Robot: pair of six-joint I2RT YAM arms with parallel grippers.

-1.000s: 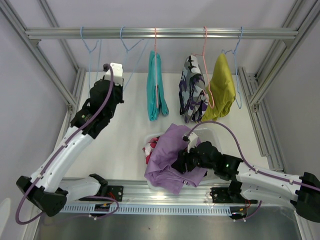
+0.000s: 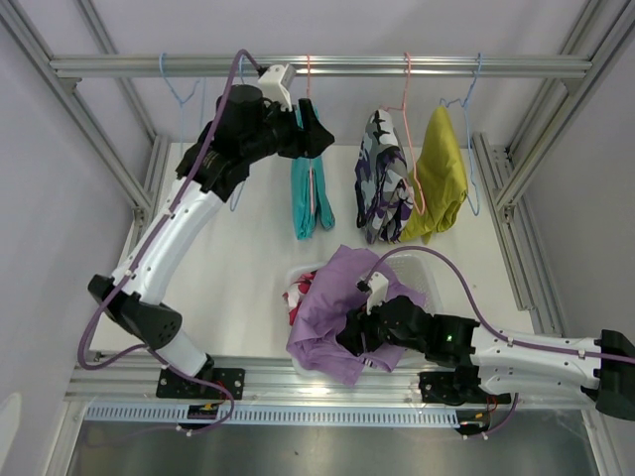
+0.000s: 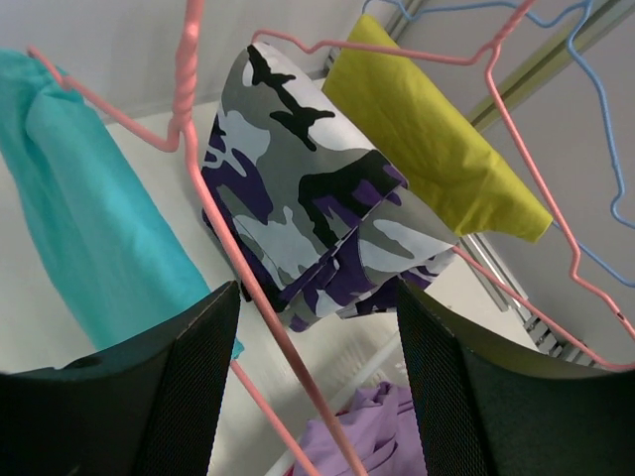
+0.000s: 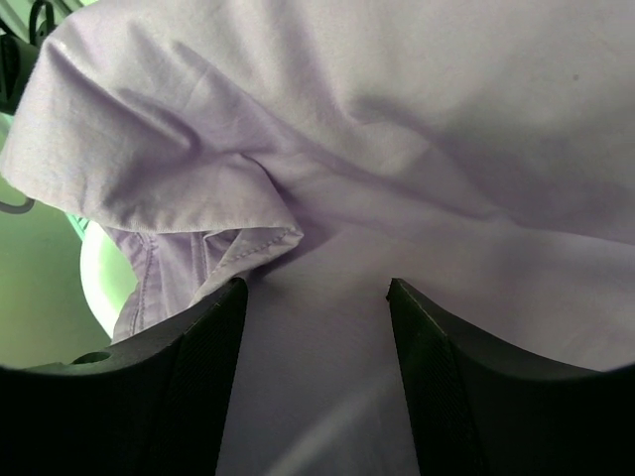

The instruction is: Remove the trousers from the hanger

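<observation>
Teal trousers hang on a pink hanger under the rail. My left gripper is raised at them, open, with the hanger's wire running between its fingers in the left wrist view and the teal cloth off to the left. Camouflage trousers and yellow trousers hang to the right. My right gripper is down on purple cloth in the bin, its fingers part open over the fabric; whether cloth is pinched is not clear.
The rail spans the top, with blue hangers at both sides. A white bin holds the purple cloth and a red patterned piece. The floor left of the bin is clear.
My left arm has risen and moved right to the pink hanger with the teal trousers. My right gripper has shifted slightly on the purple cloth.
</observation>
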